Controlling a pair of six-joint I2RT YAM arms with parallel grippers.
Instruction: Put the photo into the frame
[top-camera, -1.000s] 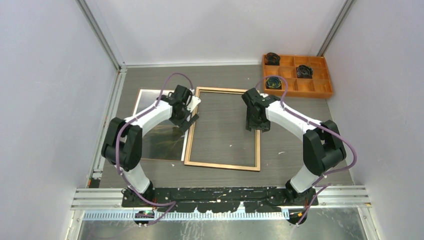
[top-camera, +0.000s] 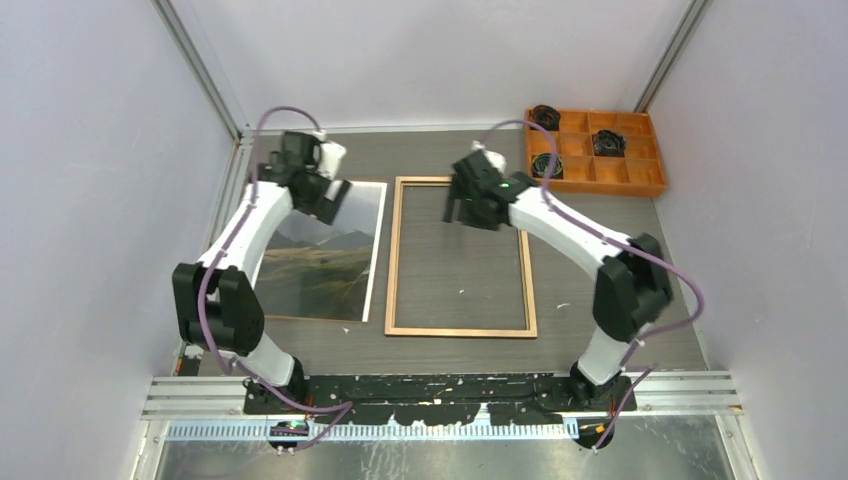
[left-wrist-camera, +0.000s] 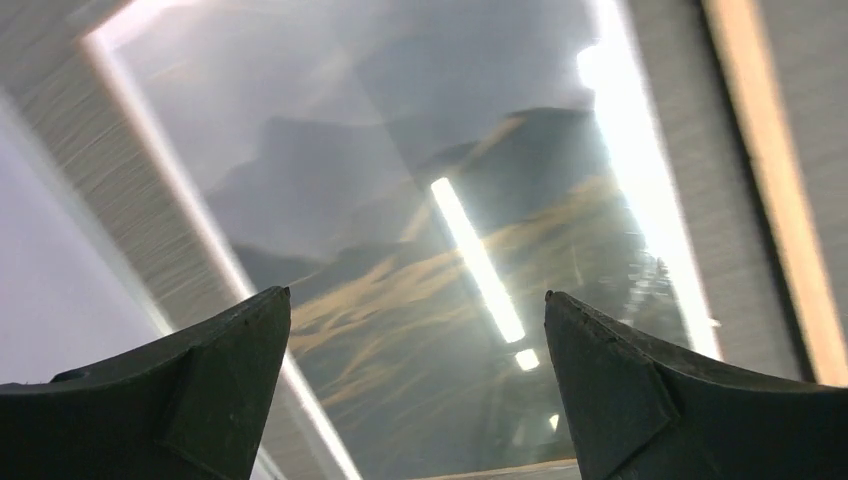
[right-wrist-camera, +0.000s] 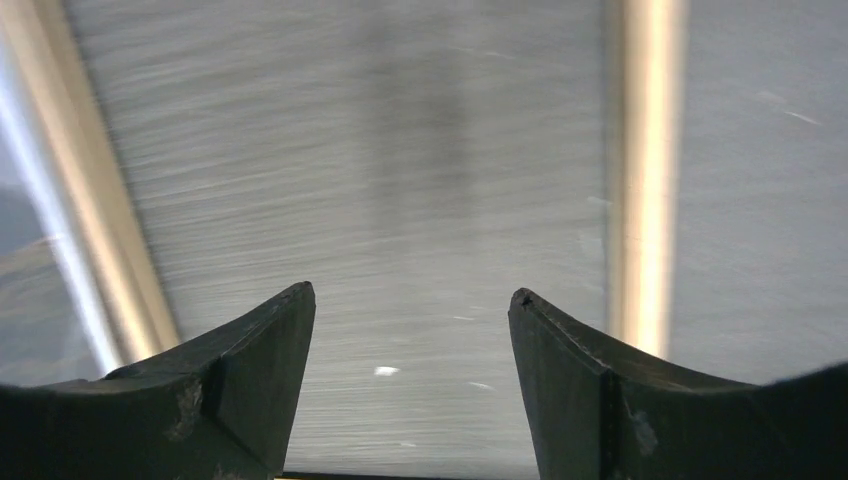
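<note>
A landscape photo (top-camera: 325, 275) with a pale border lies flat on the table at the left. Beside it on the right lies an empty wooden frame (top-camera: 460, 332), with bare table showing through it. My left gripper (top-camera: 333, 200) is above the photo's upper part, open, with the photo, bare table and the frame's left side seen beyond its fingers (left-wrist-camera: 625, 390). Glare streaks the photo (left-wrist-camera: 400, 250) in the left wrist view. Over the upper part of the frame's opening hangs my right gripper (top-camera: 465, 210), blurred; its fingers (right-wrist-camera: 250, 370) stand apart with nothing between them.
An orange compartment tray (top-camera: 630, 178) with several dark coils stands at the back right. Small white flecks lie on the table inside and right of the frame. Side walls bound the table.
The wooden frame has shifted slightly right. My left gripper has moved from the frame's left side to over the photo; the right one has left the frame's right side, moving left and up.
</note>
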